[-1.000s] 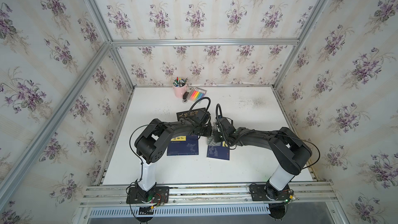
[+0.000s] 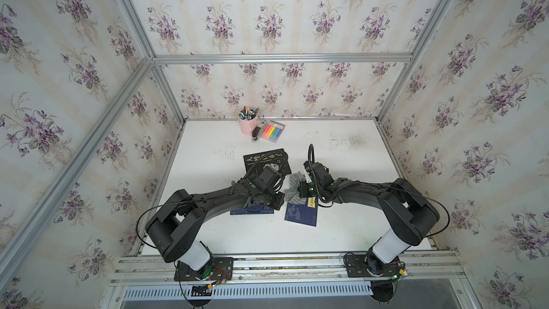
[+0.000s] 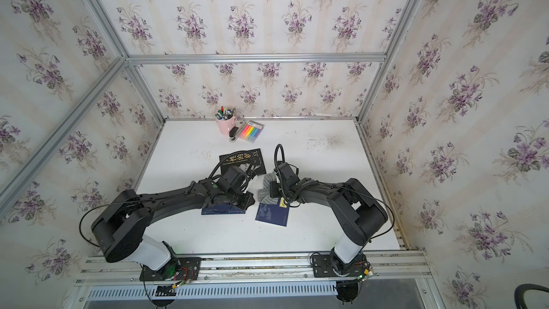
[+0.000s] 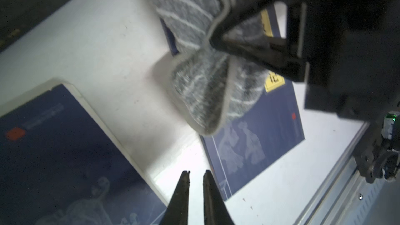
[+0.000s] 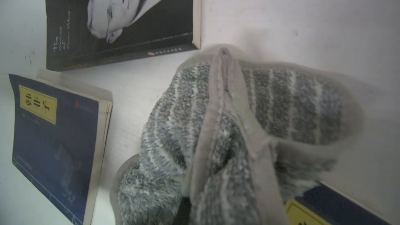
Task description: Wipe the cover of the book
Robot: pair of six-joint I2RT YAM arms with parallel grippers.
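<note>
A grey striped cloth [image 5: 195,125] hangs from my right gripper above a navy book [image 4: 262,141] with a yellow label. My right gripper is shut, pinching the cloth between its fingers; in the right wrist view the cloth fills the lower middle and covers the fingertips. My left gripper hangs part open over the front of the table, left of that book, with nothing seen between its fingers.
A second navy book [image 5: 58,141] lies left of the cloth, a black book [image 5: 125,16] behind. A pink pen cup [image 2: 247,123] and rainbow marker case [image 2: 272,130] stand at the back. The back right is clear.
My left gripper has swung forward, toward the table's front.
</note>
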